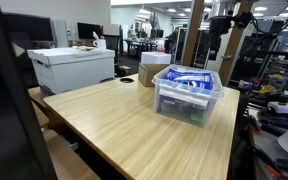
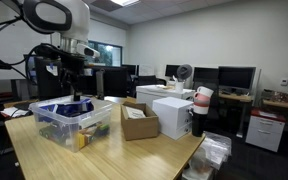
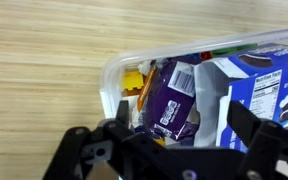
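Observation:
My gripper is over a clear plastic bin [image 3: 114, 78], its two dark fingers spread wide apart with nothing seen between them. Inside the bin lie a purple package [image 3: 172, 100] with a white barcode label and, to its right, a blue box [image 3: 259, 92] printed with nutrition facts. An orange stick-like item [image 3: 146, 86] and a small yellow item [image 3: 133, 79] rest near the bin's left wall. From the side, the bin [image 1: 183, 105] stands on the wooden table with blue packaging [image 1: 187, 78] at its top, and the arm hangs above it.
Behind the bin is an open cardboard box [image 2: 139, 126]. A white box [image 2: 172, 117] stands farther right, beside a dark cylinder with stacked cups [image 2: 200, 100]. Much of the wooden tabletop [image 1: 114, 115] is bare.

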